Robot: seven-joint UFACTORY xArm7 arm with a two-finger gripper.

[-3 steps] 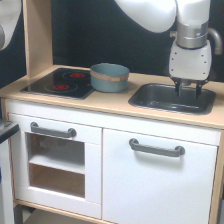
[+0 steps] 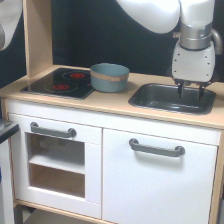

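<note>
My gripper hangs from the white arm at the upper right, its fingers pointing down over the dark sink of a toy kitchen. The two fingertips stand apart, and I see nothing between them. A grey-teal pot sits on the wooden counter, partly on the right edge of the black stovetop with red rings, left of the sink.
Below the counter are a white oven door with a window and a white cabinet door, both with grey handles. Grey and white robot parts show at the left edge. Counter space is narrow.
My gripper has shifted very slightly to the right over the sink. The pot and the rest look unchanged.
</note>
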